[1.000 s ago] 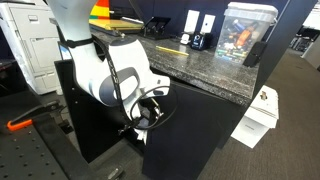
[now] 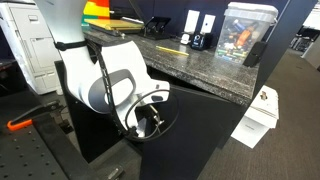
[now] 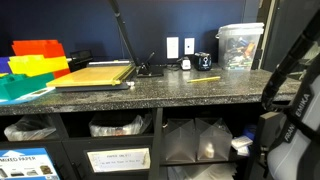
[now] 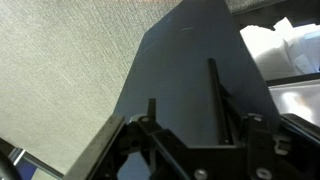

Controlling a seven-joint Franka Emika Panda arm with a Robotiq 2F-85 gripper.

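Observation:
A dark cabinet door [image 2: 195, 135] stands swung out below the counter in exterior view 1. In the wrist view, the flat dark panel [image 4: 165, 75] fills the middle, with a slim black bar [image 4: 214, 85] running along it. My gripper is partly open, one finger [image 4: 151, 112] to each side of the bar's lower end. Whether either finger touches the bar cannot be told. From outside, my gripper [image 2: 150, 127] is low beside the door, partly hidden by the white arm and its cable. Exterior view 2 shows only part of the arm [image 3: 291, 140] at the right edge.
Overhead runs the speckled counter [image 2: 205, 75], bearing a clear tub [image 2: 243, 35] and a yellow pencil-like stick [image 2: 172, 51]. Shelves under it hold bagged bins [image 3: 118, 124] and translucent plastic containers [image 3: 195, 138]. A white box [image 2: 258, 115] stands on the floor at right.
Between about a second ago and now, the arm's lower part has shifted and turned in exterior view 1. The door looks much the same.

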